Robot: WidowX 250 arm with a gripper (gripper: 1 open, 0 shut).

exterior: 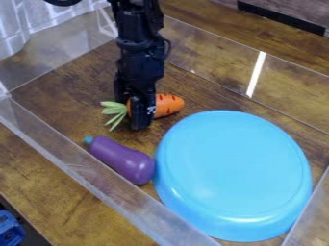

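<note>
My black gripper [137, 108] reaches down from the top centre to a toy carrot [167, 104] with pale green leaves, lying on the wooden floor. Its fingers are at the carrot's leafy end and upper body. Whether they are closed on it I cannot tell.
A purple toy eggplant [122, 160] lies below the carrot at the left. A large blue plate [232, 175], bottom side or lid-like, fills the lower right. Clear plastic walls border the area. A blue object [7, 229] is at the lower left edge.
</note>
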